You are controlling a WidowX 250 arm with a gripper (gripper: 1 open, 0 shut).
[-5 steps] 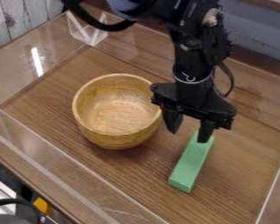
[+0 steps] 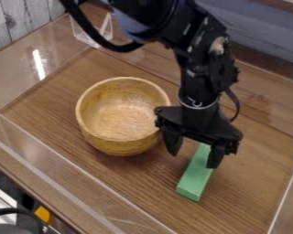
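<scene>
A black gripper (image 2: 193, 139) hangs from the arm in the middle of the view, fingers apart and pointing down, over the upper end of a green bar (image 2: 196, 183) lying on the wooden table. Its right finger overlaps the bar in the view; whether it touches cannot be told. A round tan bowl (image 2: 103, 105) sits just left of the gripper.
The bare wooden table (image 2: 253, 174) has free room to the right and at the front left. A white wall and a clear plastic object (image 2: 91, 26) are at the back left. Black parts show at the lower left edge.
The gripper has moved downward toward the green bar, covering more of its upper end. The bowl and bar look unmoved.
</scene>
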